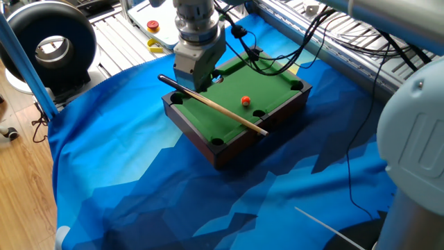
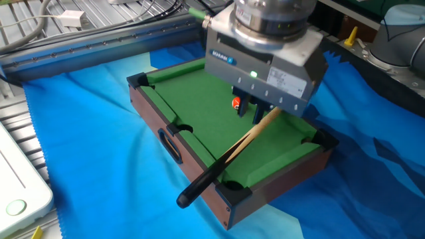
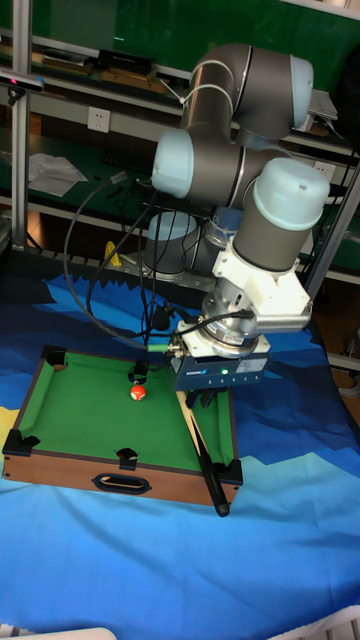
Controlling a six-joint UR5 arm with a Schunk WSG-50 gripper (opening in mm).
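Note:
A small toy pool table (image 2: 199,106) with green felt and brown wooden sides stands on the blue cloth. Across one end lies a wooden cue (image 1: 215,105); its black butt sticks out past the rim in every view. An orange ball (image 1: 245,101) rests on the felt. Beside the far middle pocket, a small pale round thing (image 1: 218,79) shows in exterior view 1, too small to make out well. My gripper (image 2: 251,117) points down over the felt close to the cue. Its two dark fingers (image 2: 243,104) stand apart, nothing visible between them.
Black cables (image 1: 298,52) hang from the arm above the table. A red button (image 1: 152,25) sits on a white box behind the cloth. Metal rails (image 2: 99,56) edge the workspace. The cloth (image 1: 139,187) in front of the table is clear.

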